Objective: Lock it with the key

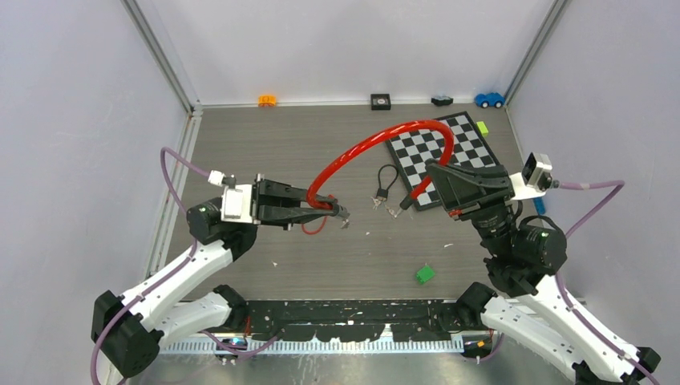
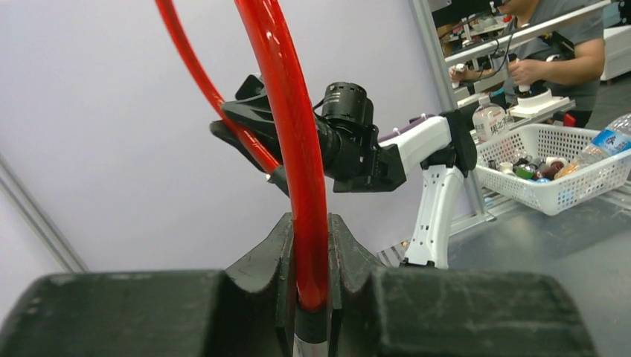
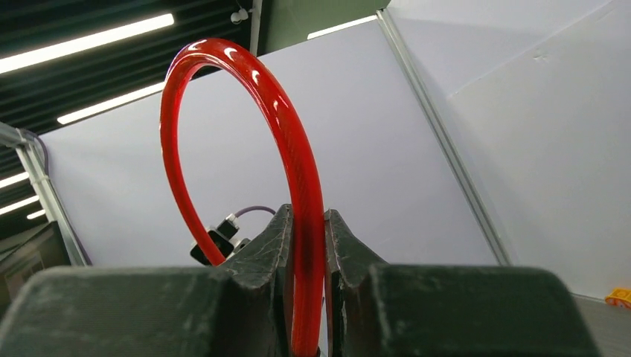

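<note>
A red cable lock (image 1: 385,135) arches in the air between both grippers. My left gripper (image 1: 329,208) is shut on one end, where a metal lock head (image 1: 343,218) with what looks like keys juts beyond the fingers; in the left wrist view the red tube (image 2: 307,238) stands upright between them. My right gripper (image 1: 437,180) is shut on the other section, whose dark end fitting (image 1: 407,201) points down-left past the fingers. In the right wrist view the tube (image 3: 305,238) loops up from the fingers.
A small black cable lock with keys (image 1: 383,194) lies beside a chessboard (image 1: 417,152). A red loop (image 1: 313,229) shows on or over the table below the left gripper. A green block (image 1: 425,273) lies at the front; small toys line the back edge.
</note>
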